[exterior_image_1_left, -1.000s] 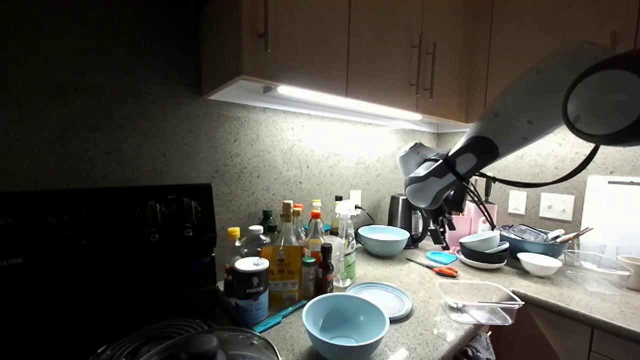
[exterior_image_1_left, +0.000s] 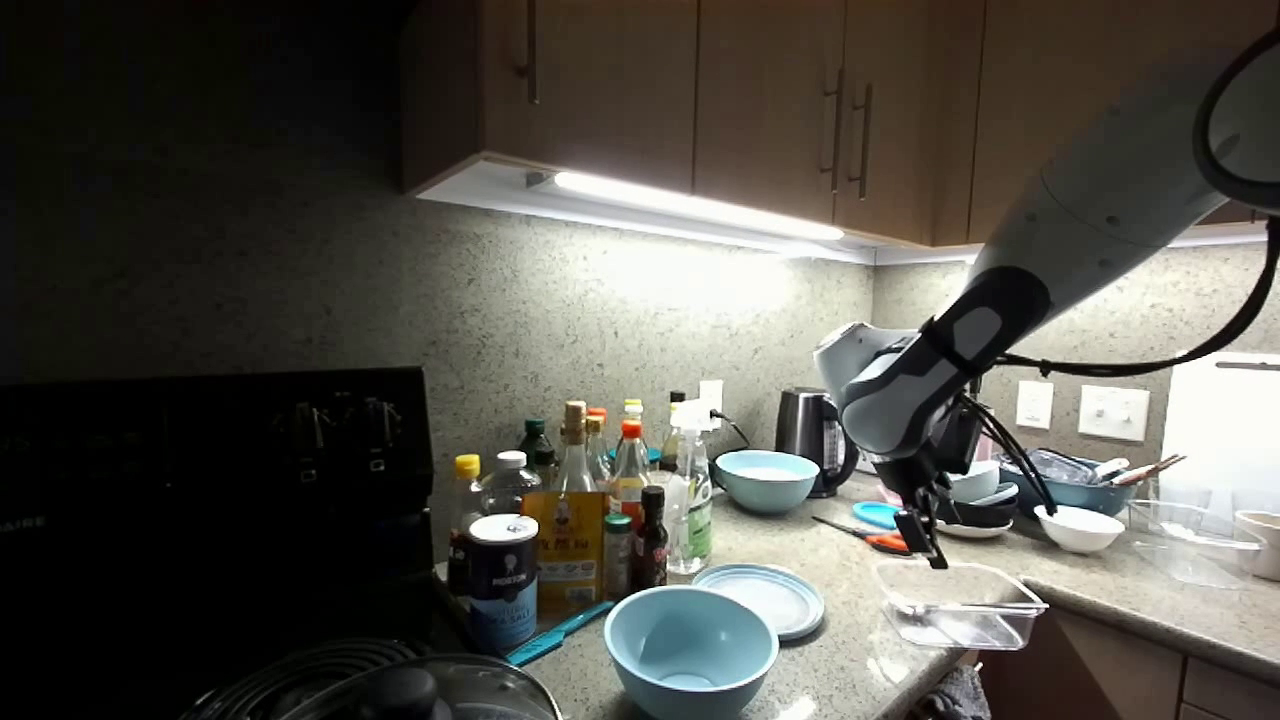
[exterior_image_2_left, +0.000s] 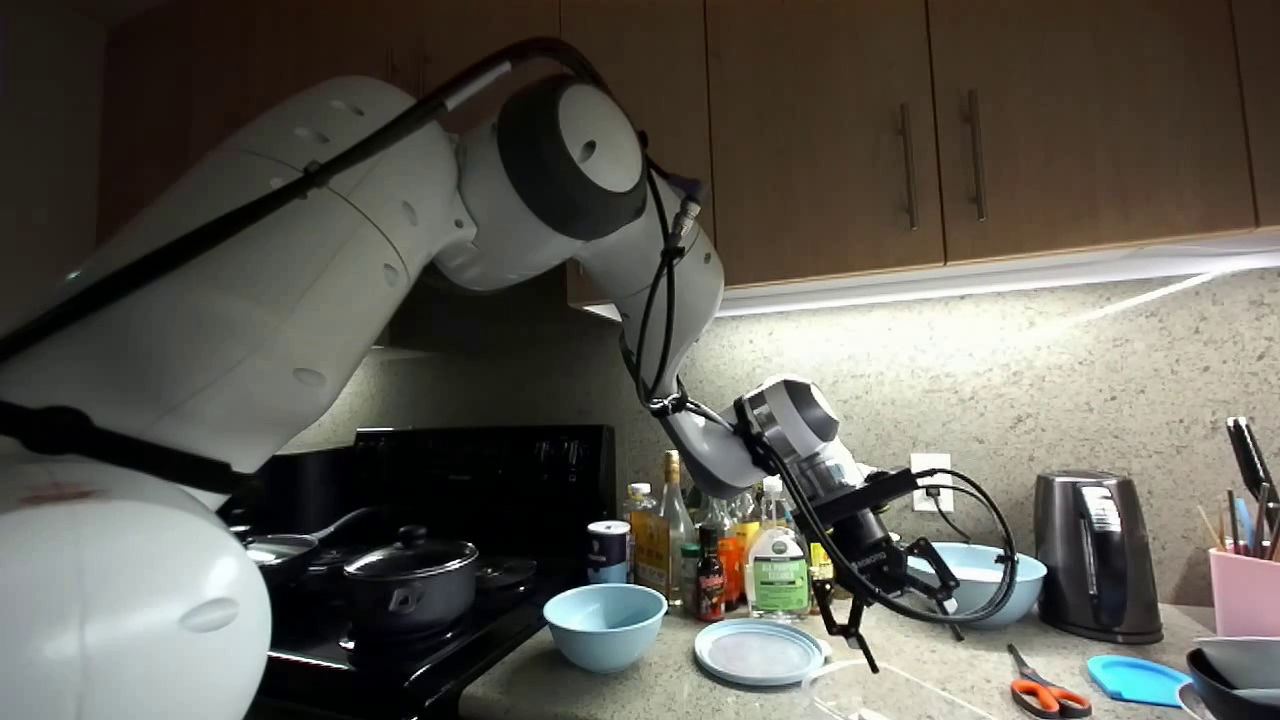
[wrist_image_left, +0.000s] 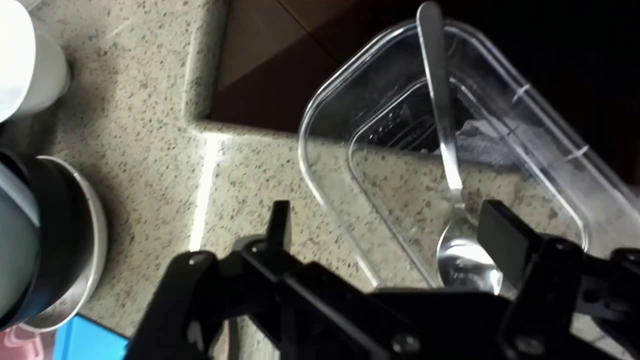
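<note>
A clear plastic container (exterior_image_1_left: 963, 624) stands at the counter's edge, partly overhanging it. A metal spoon (wrist_image_left: 442, 114) lies in it, bowl down inside and handle resting across the rim. My gripper is open above the container, its fingers spread wide with nothing held between them. In the wrist view, the right finger (wrist_image_left: 507, 243) overlaps the spoon's bowl from above, and the left finger (wrist_image_left: 278, 225) is over bare counter outside the container. In the first exterior view, the gripper (exterior_image_1_left: 926, 540) hangs just above the container's back side.
Orange-handled scissors (exterior_image_2_left: 1050, 698) and a blue lid (exterior_image_2_left: 1134, 680) lie behind. An empty blue bowl (exterior_image_1_left: 690, 648) and a round light blue lid sit to the left, with bottles beyond. Stacked bowls (wrist_image_left: 57, 240) sit on the other side. Clear counter (wrist_image_left: 240, 198) lies between.
My arm has come down and slightly right in the first exterior view, bringing the gripper from over the scissors to just above the container. The container and spoon have not moved.
</note>
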